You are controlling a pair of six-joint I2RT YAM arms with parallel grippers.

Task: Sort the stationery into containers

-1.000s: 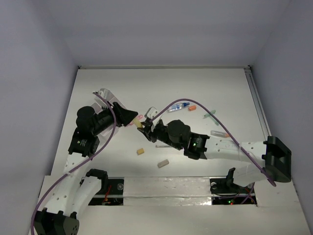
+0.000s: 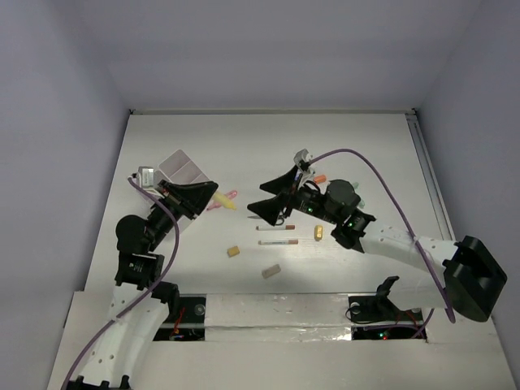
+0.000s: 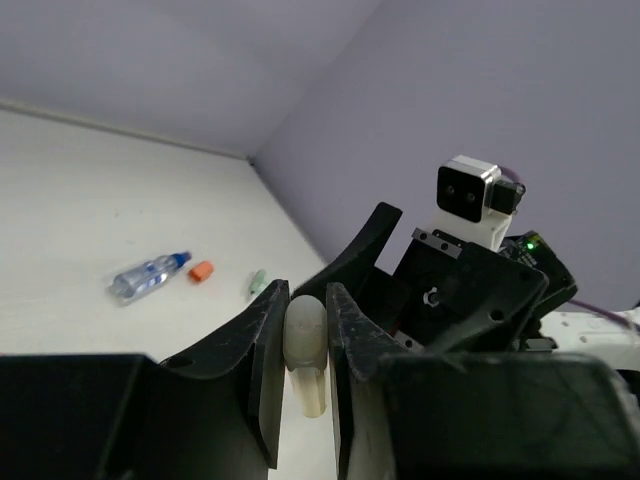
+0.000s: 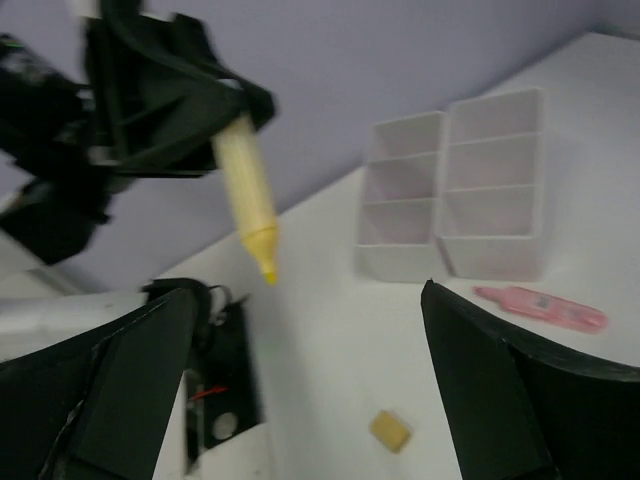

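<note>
My left gripper (image 2: 210, 192) is shut on a yellow glue stick (image 2: 224, 200), which points right in the top view and shows end-on between the fingers in the left wrist view (image 3: 305, 350). My right gripper (image 2: 268, 197) stands open to the right of it, apart from the stick; in the right wrist view its fingers frame empty space, with the yellow stick (image 4: 247, 190) blurred beyond. The grey compartment container (image 4: 490, 210) sits at the left of the table, partly hidden by the left arm in the top view. Pink scissors or tool (image 4: 550, 308) lie beside it.
A yellow block (image 2: 233, 251), grey eraser (image 2: 271, 270), markers (image 2: 278, 242) and orange-yellow piece (image 2: 318, 232) lie on the front middle. A bottle (image 3: 145, 276), orange block (image 3: 200, 270) and green item (image 3: 257, 283) lie toward the back right, mostly behind the right arm in the top view.
My right gripper has backed away from the yellow stick, moving right and toward the back, and now stands open. My left gripper has shifted slightly left, still holding the stick.
</note>
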